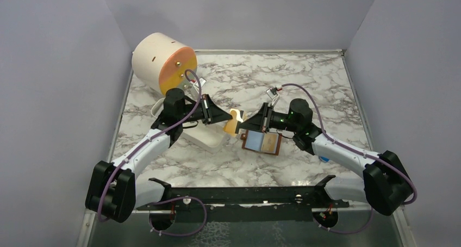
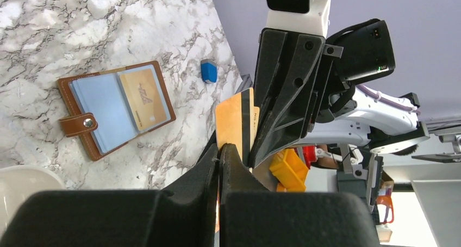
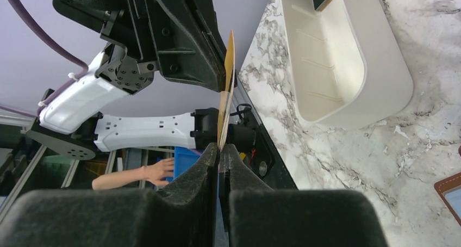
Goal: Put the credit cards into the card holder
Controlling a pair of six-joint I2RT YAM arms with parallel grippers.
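Between my two grippers, above the table, are gold cards (image 1: 231,128); one has a black stripe (image 2: 245,122), and a second edge (image 2: 256,118) shows behind it. My left gripper is shut on them at one side. On the opposite side my right gripper is shut on them too; seen edge-on, the cards (image 3: 230,54) spread slightly apart. Which card each gripper pinches I cannot tell. Below and to the right lies the open brown card holder (image 1: 261,152), with blue sleeves (image 2: 104,105) and a gold card (image 2: 144,98) in its right half.
A white bin (image 1: 209,144) stands under the left arm, left of the holder. The striped cylinder (image 1: 157,56) is at the back left. Close to the right forearm lies a small blue block (image 2: 208,71). Much of the marble table behind and before the holder is clear.
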